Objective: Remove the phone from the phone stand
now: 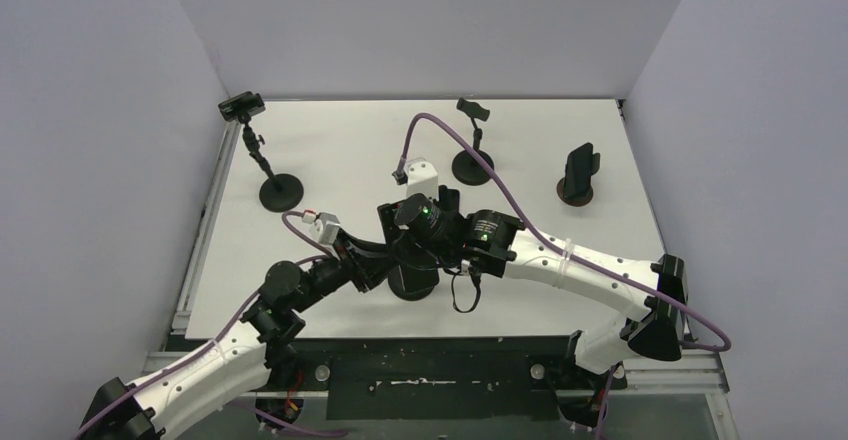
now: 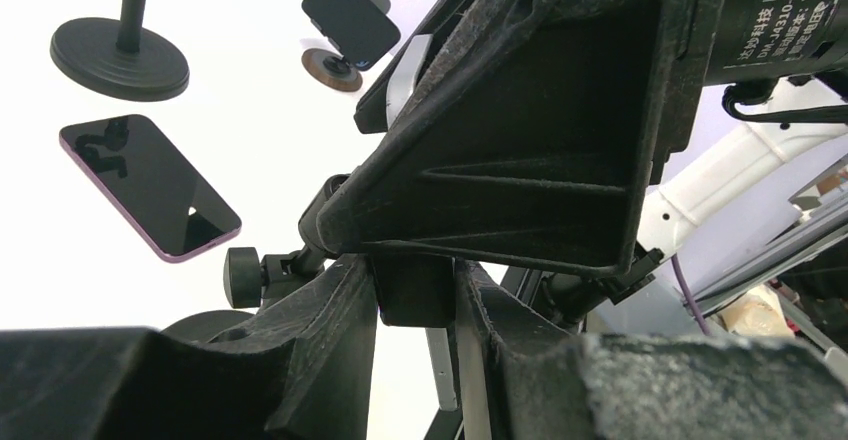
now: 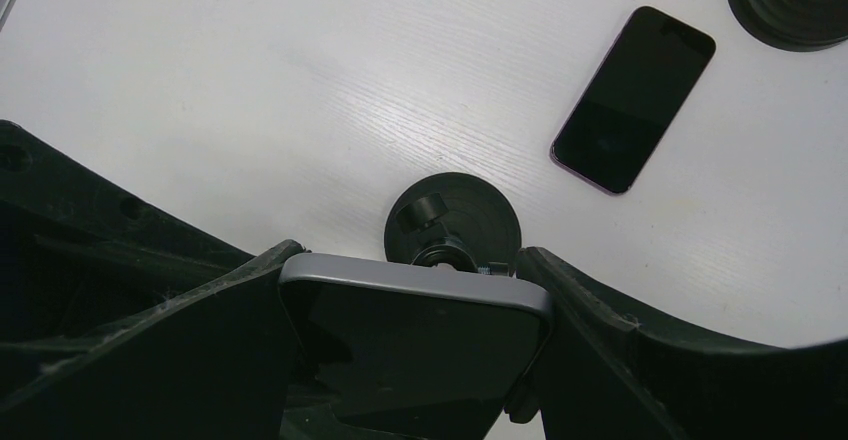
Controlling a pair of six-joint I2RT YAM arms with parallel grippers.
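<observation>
A dark phone with a silver edge (image 3: 415, 272) lies between the fingers of my right gripper, above the round stand base (image 3: 480, 205). The fingers stand part open along its two sides; how firmly they press cannot be told. In the left wrist view my left gripper is shut on a small black block (image 2: 415, 305), apparently part of the stand's holder. That block sits beneath the right gripper's large black finger (image 2: 510, 150). From the top, both grippers meet over the stand base (image 1: 413, 294), and the arms hide most of the holder.
Another phone (image 3: 635, 100) lies flat on the white table to one side. Further stands (image 1: 281, 193) and a phone on a stand (image 1: 579, 175) occupy the back and right. The table's left front is clear.
</observation>
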